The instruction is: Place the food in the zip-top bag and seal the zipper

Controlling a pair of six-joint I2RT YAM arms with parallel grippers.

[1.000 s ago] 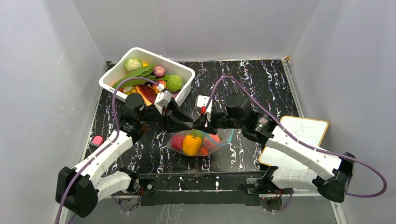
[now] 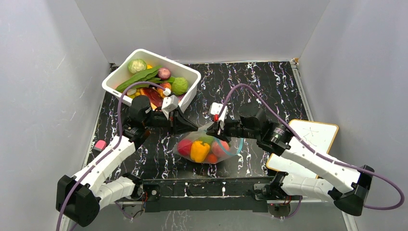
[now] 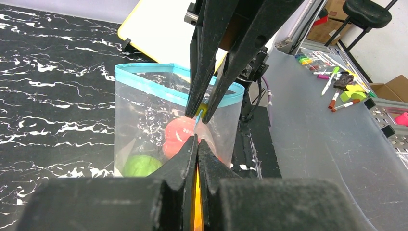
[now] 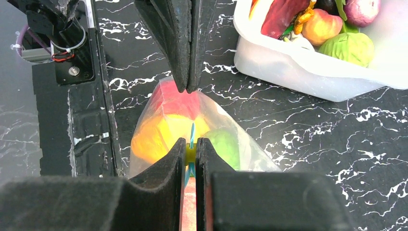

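Note:
The clear bag (image 2: pixel 181 150) lies front centre with produce inside, including a yellow pepper (image 2: pixel 199 151) and a peach (image 3: pixel 182 134). Its blue zipper rim (image 3: pixel 144 84) forms an open loop on the right arm's side. My right gripper (image 2: pixel 215 133) is shut on the yellow zipper slider (image 4: pixel 191 153); a short piece of blue strip (image 4: pixel 193 130) sticks out beyond it. To its left, my left gripper (image 2: pixel 197 129) is shut, and nothing shows held at its tips. In the right wrist view the left fingertips (image 4: pixel 181 86) stand apart from the strip, over the bag's far end.
A white bin (image 2: pixel 191 73) full of vegetables stands at the back left. A whiteboard (image 2: pixel 308 144) lies at the right and a small pink block (image 2: pixel 100 145) at the left. The back right of the marbled table (image 2: pixel 269 82) is clear.
The left gripper has gone from open to shut, staying nearly in place. The right gripper has moved right with the slider, and the bag has shifted slightly right. A gap now separates the two grippers.

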